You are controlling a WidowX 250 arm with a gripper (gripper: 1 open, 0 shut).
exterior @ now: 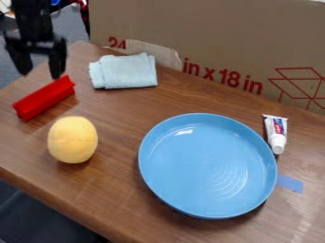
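Note:
The black gripper (36, 59) hangs blurred at the top left, its fingers apart, above and behind a red bar-shaped object (45, 98) lying at the table's left edge. A yellow rounded object (72, 140) sits in front of the red one. A folded pale cloth (124, 72) lies at the back, right of the gripper. A blue plate (207, 165) fills the right front of the table, with a toothpaste tube (276, 133) beside it.
A large cardboard panel (229, 38) stands along the back of the wooden table (152, 109). The middle of the table is bare. A piece of blue tape (291, 184) is right of the plate.

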